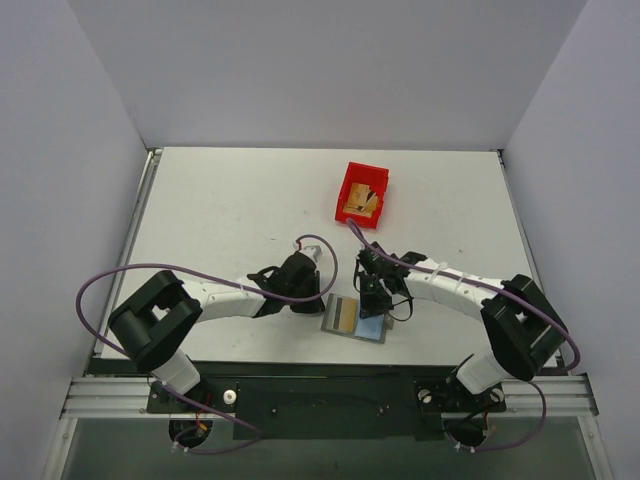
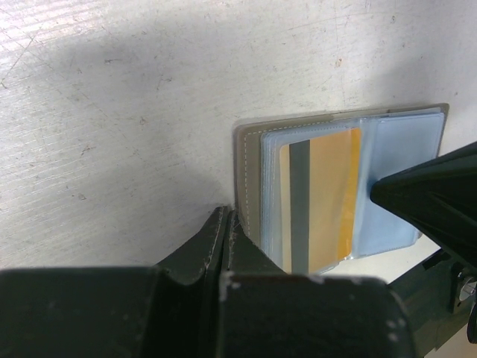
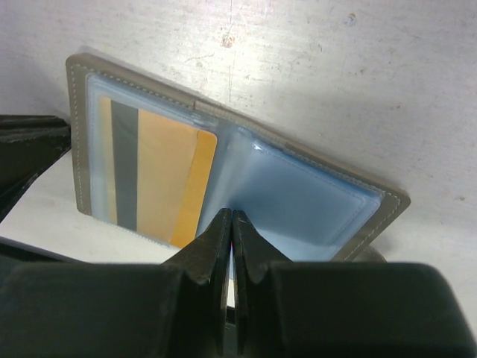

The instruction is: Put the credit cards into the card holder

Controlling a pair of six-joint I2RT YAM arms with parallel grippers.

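Observation:
The card holder (image 3: 391,200) lies spread flat on the table, with clear bluish pockets inside a grey-brown stitched cover. In its left pocket sits a gold card (image 3: 165,160) with a dark stripe; the right pocket (image 3: 298,198) shows only plain blue plastic. My right gripper is shut with nothing between its fingers, over the holder's middle. At the holder's left edge my left gripper is shut, its tips close to the cover. More cards (image 1: 362,199) stand in the red box (image 1: 387,176) at the back.
Bare white table (image 1: 230,210) stretches left, right and behind the holder. The table's front edge (image 1: 300,366) runs close below the holder. Cables from both arms loop near the grippers.

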